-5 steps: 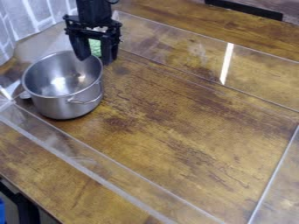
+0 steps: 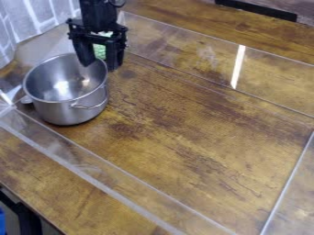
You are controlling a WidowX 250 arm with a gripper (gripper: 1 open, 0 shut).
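Note:
A large steel pot (image 2: 66, 92) with side handles sits on the wooden table at the left. Just behind it, at the top left, is the black robot gripper (image 2: 98, 53), pointing down. A green object (image 2: 106, 51) shows behind or between its fingers, partly hidden by them; whether the fingers grip it I cannot tell.
The wooden tabletop (image 2: 203, 138) is clear across the middle and right. Clear edging strips cross it, and a pale crumpled backdrop (image 2: 28, 23) is at the upper left.
The gripper has shifted very slightly; the pot stays where it was.

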